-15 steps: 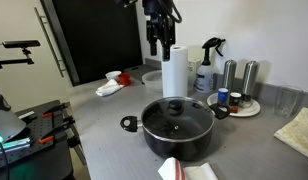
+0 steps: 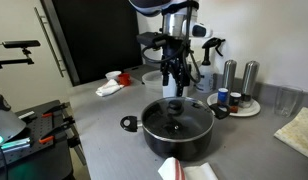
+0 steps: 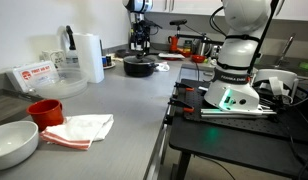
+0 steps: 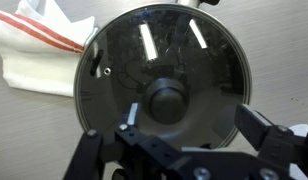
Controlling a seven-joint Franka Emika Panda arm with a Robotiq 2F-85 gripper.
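A dark pot (image 2: 178, 142) with a glass lid (image 2: 189, 122) stands on the grey counter, its two side handles sticking out. On the lid's middle sits a round black knob (image 4: 167, 101), seen from above in the wrist view. My gripper (image 2: 176, 91) hangs over the pot, pointing down, a short way above the lid. Its fingers (image 4: 256, 124) are spread wide at the bottom of the wrist view, with nothing between them. In the second exterior view the pot (image 3: 139, 67) is small and far off, with the arm above it.
A striped towel (image 4: 39, 45) lies against the pot's side. Behind stand a paper towel roll (image 2: 175, 77), a spray bottle (image 2: 206, 72) and a plate (image 2: 246, 110) with small cups. To the left, the counter (image 2: 99, 125) has a cloth, a red cup and a bowl on it.
The arm has come down over the pot from higher up, bringing my gripper closer to the lid. The pot and lid have stayed where they were.
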